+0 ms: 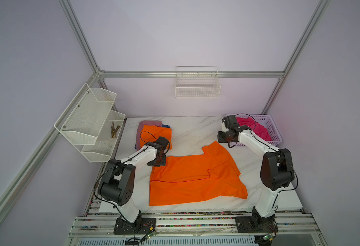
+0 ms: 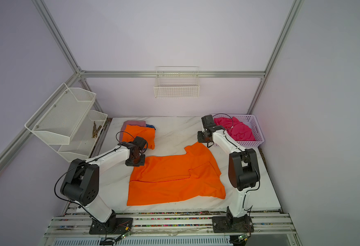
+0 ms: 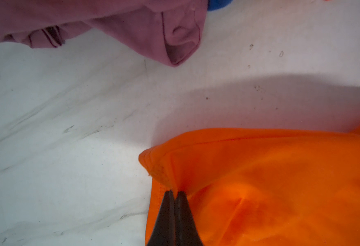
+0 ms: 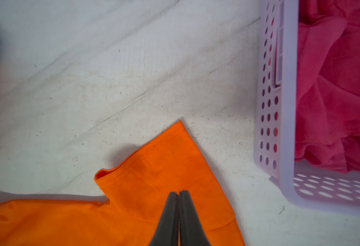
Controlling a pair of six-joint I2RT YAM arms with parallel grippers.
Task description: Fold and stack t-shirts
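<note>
An orange T-shirt point(image 1: 188, 192) lies spread on the table, its upper right part point(image 4: 159, 172) pointing toward the basket. My left gripper is shut on the orange T-shirt at its upper left corner, where the cloth bunches at the fingertips. My right gripper hangs above the upper right part, its fingers close together; whether there is a slight gap is hard to tell. A stack of folded shirts, orange point(image 1: 159, 131), mauve point(image 3: 147, 28) and blue point(image 3: 216, 4), lies at the back left.
A lilac basket point(image 4: 280, 123) of pink cloth point(image 4: 331, 102) stands at the back right. White wire shelves point(image 1: 85, 114) hang on the left wall, a wire rack point(image 1: 197, 91) on the back wall. The middle back of the table point(image 1: 192, 135) is clear.
</note>
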